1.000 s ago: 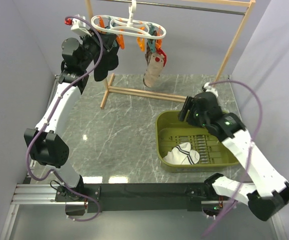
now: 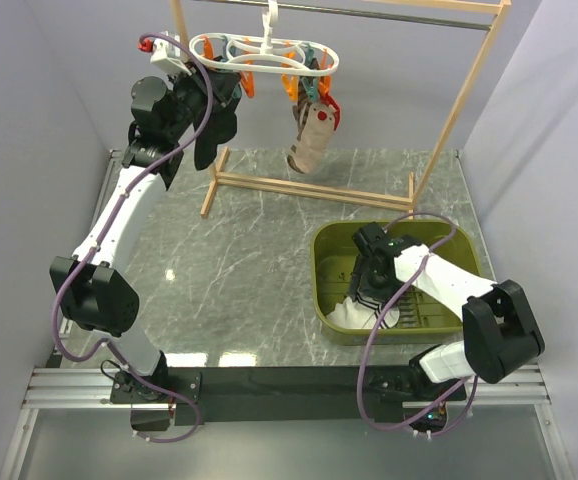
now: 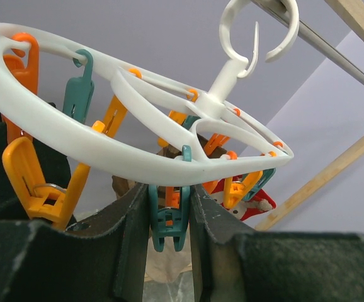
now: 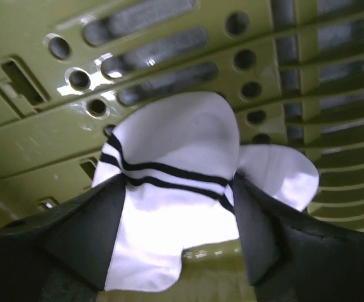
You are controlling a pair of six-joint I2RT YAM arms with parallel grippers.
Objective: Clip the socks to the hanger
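The white oval hanger hangs at the top of the top view, with orange and teal clips round it. In the left wrist view my left gripper is shut on a teal clip at the hanger's near rim. A dark sock and a patterned sock hang below the hanger. A white sock with black stripes lies crumpled in the green bin. My right gripper is open low in the bin, its fingers on either side of the striped part; whether they touch it is unclear.
The bin walls stand close around the right arm. A wooden rack with a metal rod carries the hanger; its foot bar runs behind the bin. Grey marble tabletop is clear left of the bin.
My right gripper has come down into the bin, from above its far side to the white sock. The left gripper keeps its clip; the hanger and hanging socks sway slightly.
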